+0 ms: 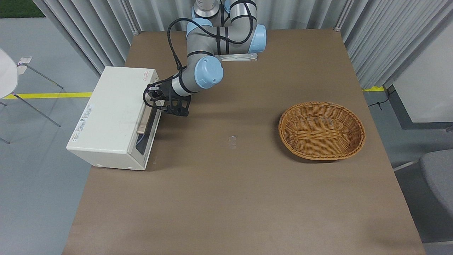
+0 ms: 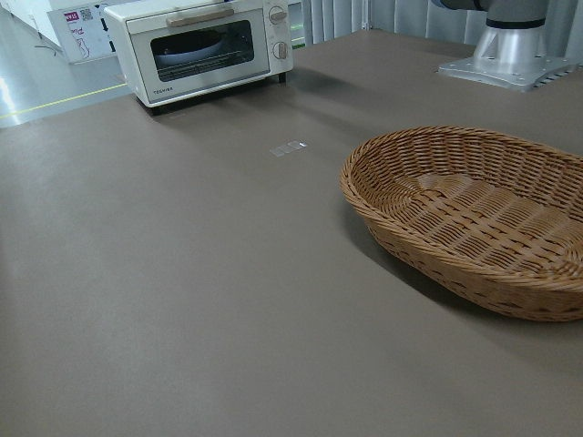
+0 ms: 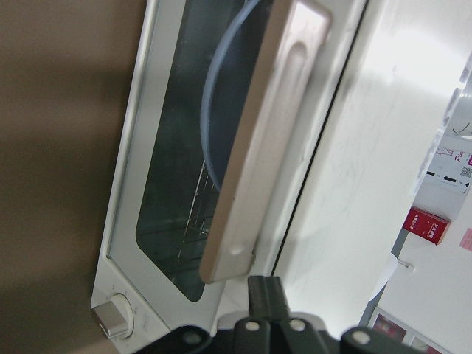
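A white toaster oven point(image 1: 106, 114) stands on the left of the table, its glass door point(image 3: 169, 221) shut or nearly so, with a blue pan point(image 2: 189, 53) visible inside. My gripper is at the door's handle point(image 3: 273, 133), on the oven's front in the front view; whether its fingers are open or shut is not clear.
A round wicker basket point(image 1: 321, 130) sits on the right of the table point(image 1: 250, 199). The middle and near part of the table are clear.
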